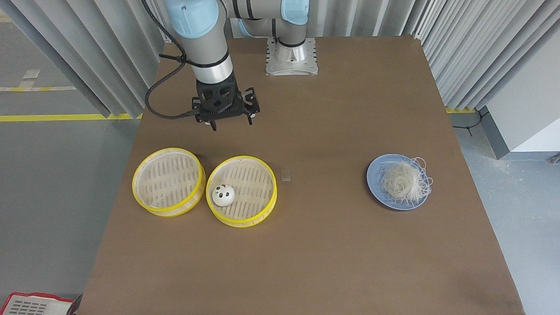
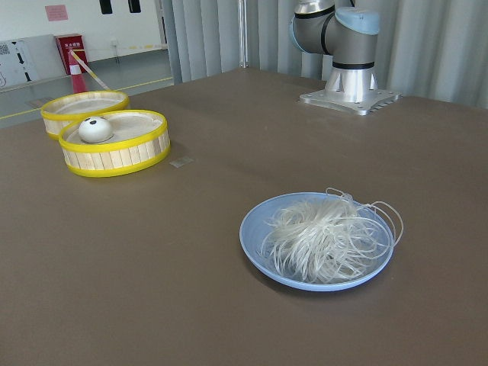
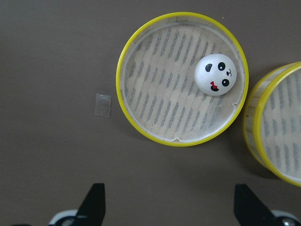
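My gripper (image 1: 232, 121) hangs over the table behind the two yellow-rimmed steamer baskets, open, its two fingers at the bottom corners of the wrist view with only bare table between them. The right basket (image 1: 257, 205) holds a white panda-faced bun (image 1: 223, 195), seen from above in the wrist view (image 3: 215, 75). The left basket (image 1: 168, 178) beside it shows no contents. At the right, a blue plate (image 1: 380, 186) carries a loose pile of white noodle-like strands (image 1: 401, 180), also seen large in the left view (image 2: 324, 240).
The brown table (image 1: 341, 252) is clear in front and between the baskets and plate. A small clear square (image 1: 285, 175) lies beside the right basket. The robot's base (image 1: 291, 63) stands at the back edge.
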